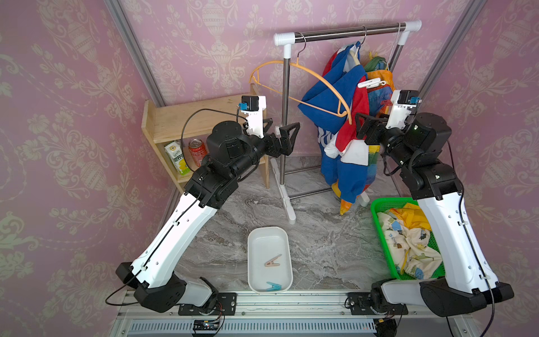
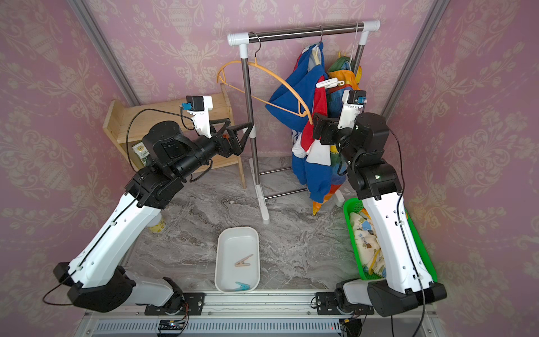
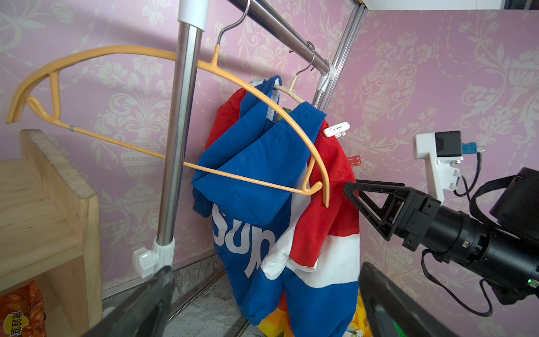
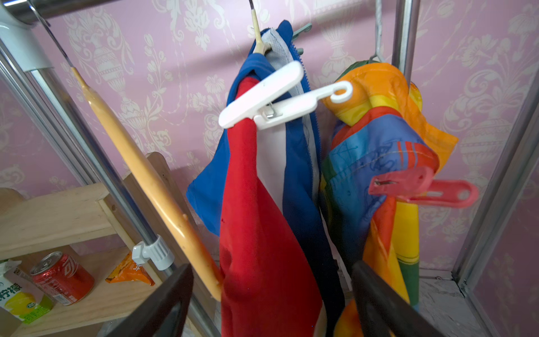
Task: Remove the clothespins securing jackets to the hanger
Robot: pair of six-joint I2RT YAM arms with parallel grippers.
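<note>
A white clothespin (image 4: 275, 101) clips the red-and-blue jacket (image 4: 252, 236) near the top of its shoulder. On the rainbow jacket (image 4: 365, 151) behind it sits a red clothespin (image 4: 418, 186). My right gripper (image 1: 368, 129) is open, in front of the jackets and below the white clothespin, apart from both pins. My left gripper (image 1: 285, 136) stands open by the rack's near post, nothing between its fingers. An empty orange hanger (image 3: 241, 84) hangs between that post and the jackets. A green pin (image 4: 303, 31) shows partly behind the blue jacket's collar.
A white tray (image 1: 255, 247) with two clothespins stands on the floor at front centre. The green basket (image 1: 387, 247) of clothes is at right. A wooden shelf (image 1: 191, 115) with a can and carton flanks the left. Floor between tray and rack is clear.
</note>
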